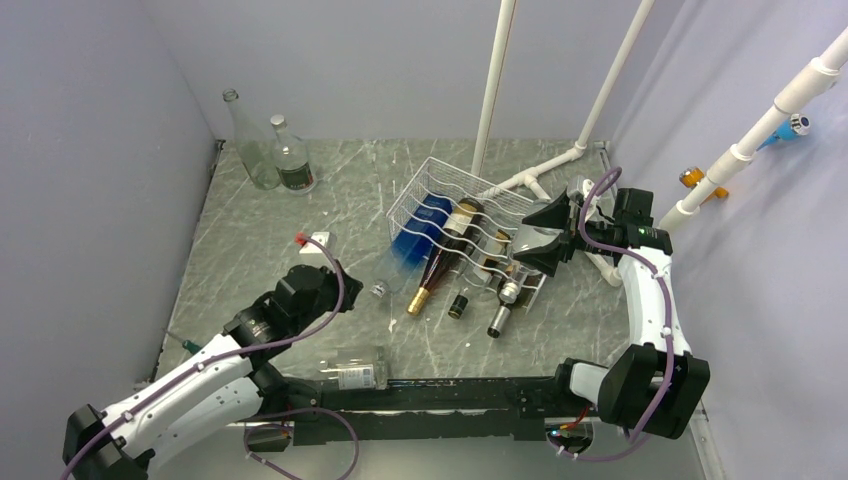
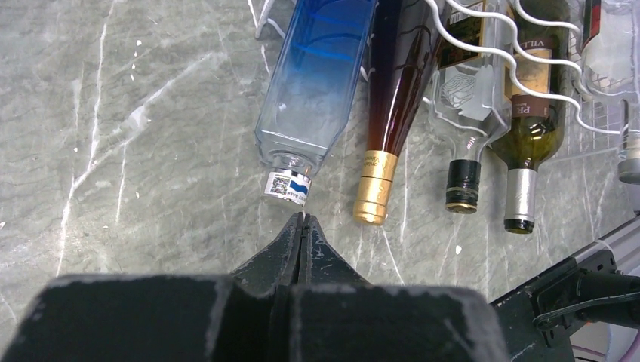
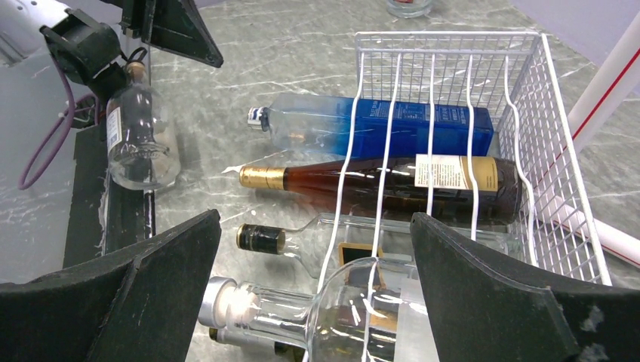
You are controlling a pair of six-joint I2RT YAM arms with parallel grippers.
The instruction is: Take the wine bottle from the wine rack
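Observation:
My left gripper (image 1: 354, 286) is shut with nothing between its fingers, left of the wine rack (image 1: 427, 172). In the left wrist view its tips are just in front of the blue-and-clear bottle (image 2: 313, 90). Beside that bottle in the rack lies a dark red bottle with a gold neck (image 2: 391, 90). A clear bottle with a black cap (image 2: 469, 98) and a green wine bottle (image 2: 536, 121) lie to its right. My right gripper stands open, its fingers on either side of a clear bottle (image 3: 343, 309) lying over the rack wires. Contact there cannot be told.
A loose clear bottle with a label (image 1: 357, 368) lies at the table's front edge by the black rail (image 1: 450, 395). Two bottles stand at the back left, one green-tinted (image 1: 250, 145), one labelled (image 1: 293, 160). Open table (image 1: 340, 200) lies left of the rack.

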